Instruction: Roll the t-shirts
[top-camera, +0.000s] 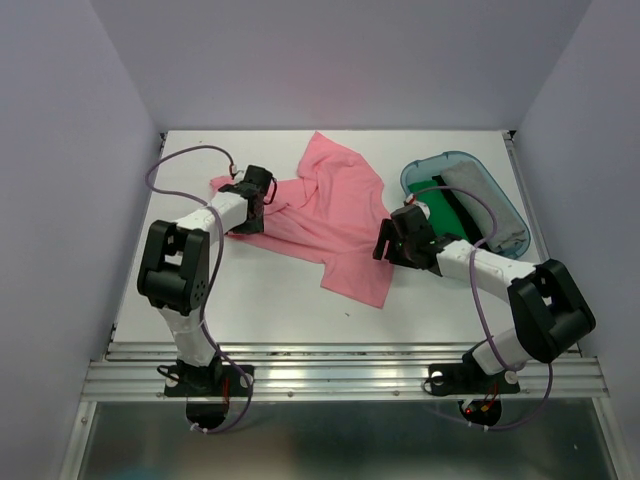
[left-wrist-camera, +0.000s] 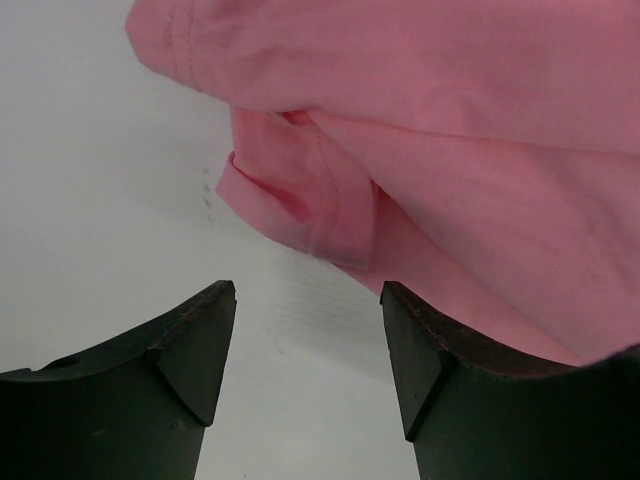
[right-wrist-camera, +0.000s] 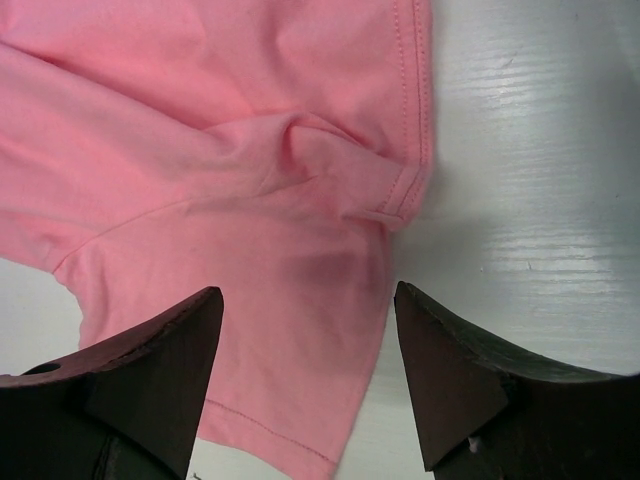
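The pink t-shirt (top-camera: 345, 215) lies spread and loosely creased across the middle of the white table. Over its left end my left gripper (top-camera: 250, 228) stands open. In the left wrist view a folded-over edge of the shirt (left-wrist-camera: 310, 190) lies just ahead of the open fingertips, with only white table between them. My right gripper (top-camera: 382, 245), open too, hovers over the shirt's right edge. In the right wrist view, the seam and a small crumpled fold (right-wrist-camera: 385, 190) lie ahead of its fingers, and flat cloth shows between them. Neither gripper holds cloth.
A teal bin (top-camera: 443, 160) with a green cloth (top-camera: 437, 205) and a grey cloth (top-camera: 482, 195) stands at the right, behind the right arm. Bare table (top-camera: 270, 300) lies in front of the shirt. Walls close in both sides.
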